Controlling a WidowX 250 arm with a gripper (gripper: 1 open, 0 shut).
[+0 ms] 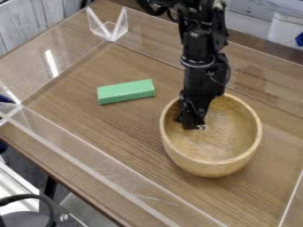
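My black gripper [190,113] reaches down from the top centre to the left rim of a large tan bowl [221,149], its tip just inside the bowl. It looks shut, though the fingertips are dark and hard to make out; I see nothing clearly held.
A green block [126,91] lies on the wooden table [83,142] left of the bowl. A clear angular holder [108,27] stands at the back left. The table's front left is bare, with dark cables beyond its edge at the lower left.
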